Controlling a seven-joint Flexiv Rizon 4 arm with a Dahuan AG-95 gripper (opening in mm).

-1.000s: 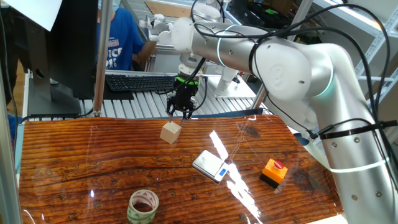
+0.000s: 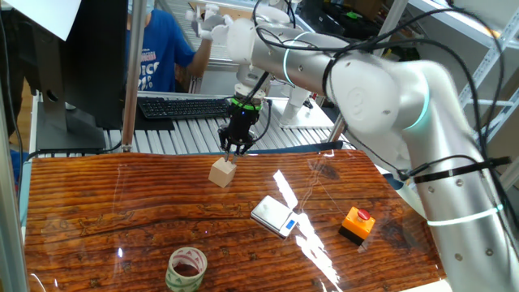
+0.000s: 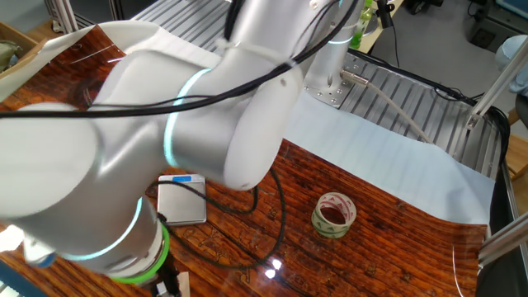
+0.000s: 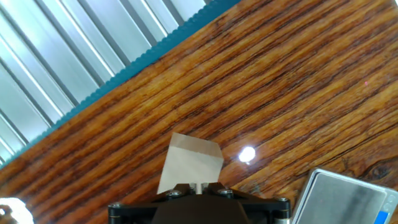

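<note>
A pale wooden block sits near the far edge of the glossy wooden table. In the wrist view the same block lies just beyond the fingertips, its lower part hidden by the gripper. My gripper points down right over the block's top. Seen from the wrist, the gripper has its fingertips together, much narrower than the block, with nothing visible between them. Whether the tips touch the block's top cannot be told. A corner of the block shows at the bottom of exterior view 2.
A small scale lies mid-table. An orange box with a red button stands to its right, and a tape roll at the front. Beyond the table's far edge are a keyboard and a monitor. Left of the block the table is clear.
The gripper's fingers, spread apart over the block earlier, have come together. The block and other table objects have stayed in place; the person behind has moved a hand.
</note>
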